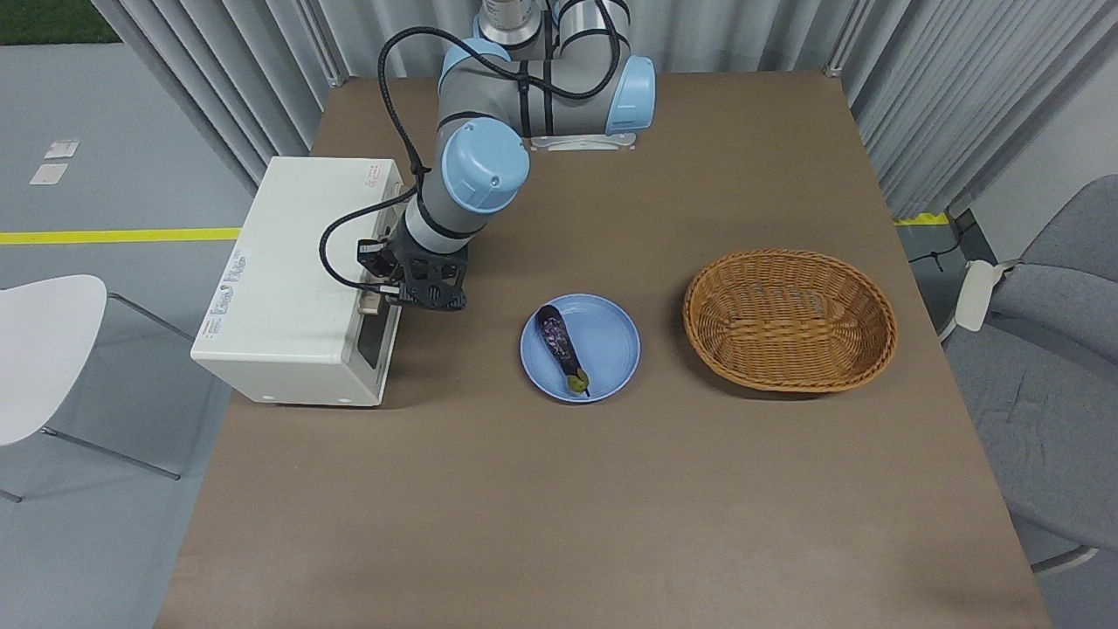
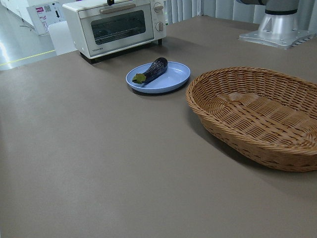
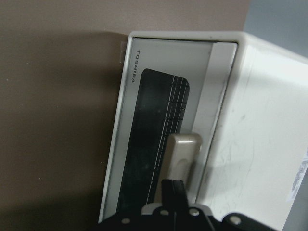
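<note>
My gripper point(image 1: 410, 281) hangs over the front of a white Toshiba toaster oven point(image 1: 283, 273), right at its door. In the wrist view the dark fingertips point(image 3: 171, 190) sit at the beige door handle point(image 3: 180, 161); whether they are open or shut on it is unclear. The oven door point(image 2: 119, 29) is closed, with its dark glass window facing the table. A dark eggplant point(image 1: 561, 346) lies on a blue plate point(image 1: 613, 341) to the right of the oven.
A wicker basket point(image 1: 789, 320) stands right of the plate. The front half of the table point(image 1: 597, 503) is clear. Chairs stand off both sides of the table.
</note>
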